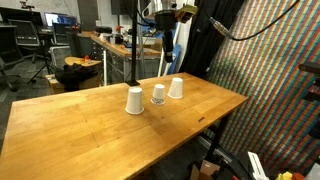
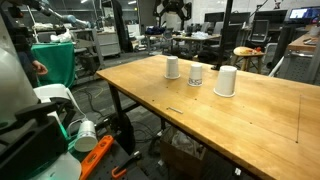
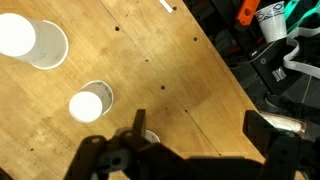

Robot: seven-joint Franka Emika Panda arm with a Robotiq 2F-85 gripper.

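Observation:
Three white cups stand on the wooden table: one [image 1: 134,100] at the left, a smaller one [image 1: 158,94] in the middle and another [image 1: 176,88] at the right. My gripper [image 1: 168,52] hangs well above the table's far side, clear of the cups. In the wrist view, the gripper is open, its dark fingers [image 3: 270,145] wide apart with mostly bare wood between them. A large cup [image 3: 35,42] and a smaller cup [image 3: 92,101] lie to the left there. The left finger mostly covers another white rim [image 3: 151,137].
A small thin pale object [image 2: 175,111] rests near the table's edge. The rest of the table [image 1: 70,130] is bare. Beyond the edge in the wrist view are cables and a white item [image 3: 271,20] below.

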